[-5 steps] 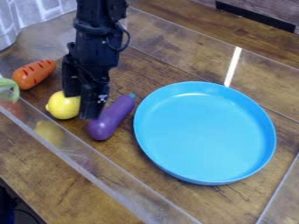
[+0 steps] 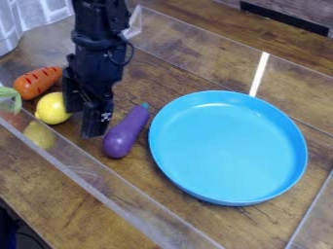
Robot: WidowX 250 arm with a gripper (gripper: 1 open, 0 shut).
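Note:
My black gripper (image 2: 88, 115) hangs low at the upper left over a yellow object (image 2: 53, 109), its open fingers beside that object's right side. A purple eggplant-like toy (image 2: 125, 132) lies to the right of the gripper. An orange carrot-like toy (image 2: 39, 83) lies behind and left of the yellow object. A large blue plate (image 2: 228, 148) fills the right middle of the table.
A green item (image 2: 7, 98) sits at the left edge. A clear plastic edge runs diagonally across the lower left. The wooden table (image 2: 208, 49) is bare at the back and front.
My gripper has shifted slightly left. The yellow object sits a little farther left. The eggplant-like toy appears slightly shifted; the plate is unchanged.

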